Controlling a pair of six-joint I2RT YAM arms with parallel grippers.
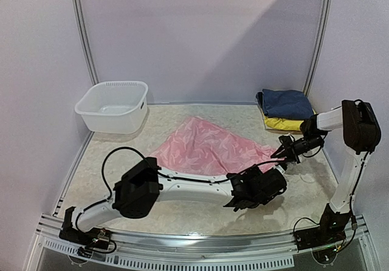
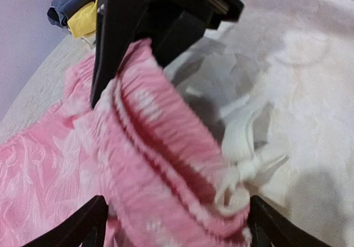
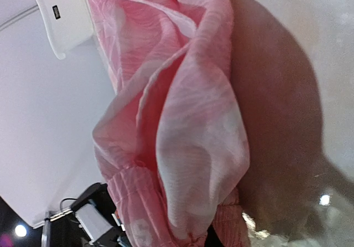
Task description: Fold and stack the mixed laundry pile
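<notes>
A pink patterned garment [image 1: 200,146] lies spread on the table, its right end bunched up between my two grippers. In the left wrist view my right gripper is shut on a raised pink edge, with a gathered hem and white strings hanging beside it. My left gripper is open around the lower part of that bunched fabric [image 2: 160,158]. In the right wrist view the twisted pink cloth [image 3: 199,130] fills the middle and hides most of the fingers. A folded stack of blue cloth [image 1: 285,102] on yellow cloth [image 1: 282,124] sits at the back right.
A white basket [image 1: 111,113] stands at the back left, apparently empty. The table [image 1: 97,180] is clear on the left and at the back middle. My left arm stretches across the front of the table.
</notes>
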